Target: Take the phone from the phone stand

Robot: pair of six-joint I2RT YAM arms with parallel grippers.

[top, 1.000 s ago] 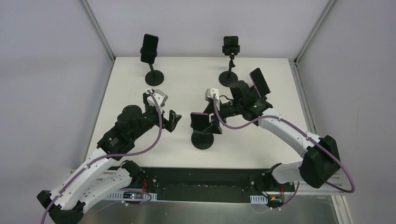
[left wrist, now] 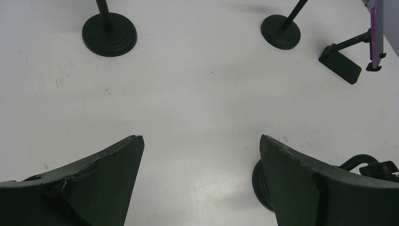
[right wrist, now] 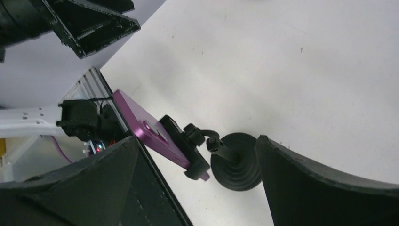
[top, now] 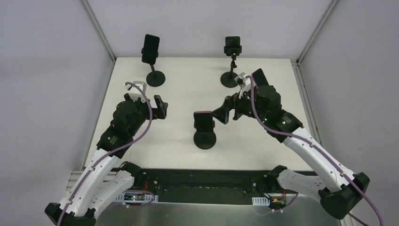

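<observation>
A phone with a pink edge [top: 203,121] [right wrist: 146,127] rests in a black stand [top: 204,140] [right wrist: 237,174] at the front centre of the table. My right gripper [top: 223,110] stands open above and to the right of that phone, which shows between and beyond its fingers in the right wrist view. My left gripper [top: 158,106] is open to the upper left of the phone, with bare table between its fingers.
More phones on stands stand at the back left [top: 150,48], back right [top: 232,43] and right [top: 260,77], the last partly behind my right arm. The white table [top: 183,84] is clear between them.
My right gripper has moved away from the centre phone, rightward and up in the top view. My left gripper has shifted left. The centre phone has shifted slightly, still in its stand.
</observation>
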